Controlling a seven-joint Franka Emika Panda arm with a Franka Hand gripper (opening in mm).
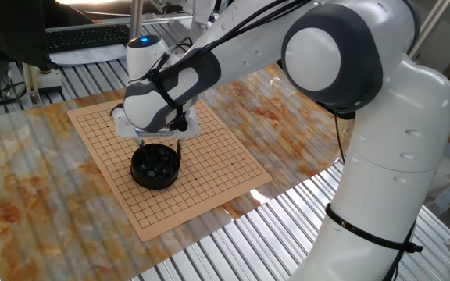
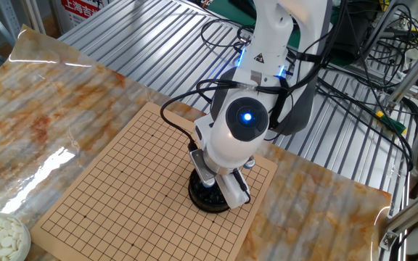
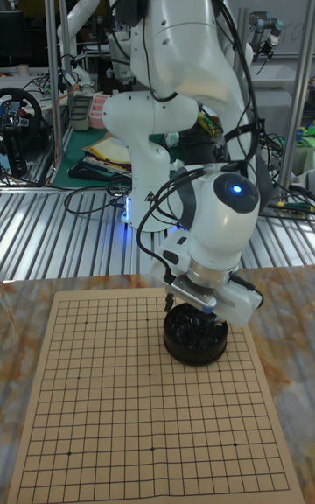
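A round black bowl (image 1: pixel 155 173) full of dark, glossy pieces stands upright on the tan grid board (image 1: pixel 219 176). My gripper (image 1: pixel 160 146) points down right over it, its fingers (image 1: pixel 179 148) set wide apart near the bowl's rim. In exterior view 3, one dark finger (image 3: pixel 170 304) comes down by the left side of the bowl (image 3: pixel 195 347); the other is mostly hidden. Whether the fingers press on the bowl cannot be made out. From above, the hand covers part of the bowl (image 2: pixel 203 200).
White pieces fill a pale bowl (image 2: pixel 26 235) off the board's corner. Much of the grid board (image 2: pixel 122 181) is bare, and the marbled sheet (image 2: pixel 56 87) around it is mostly clear. Beyond the sheet lies a keyboard (image 1: pixel 88 37).
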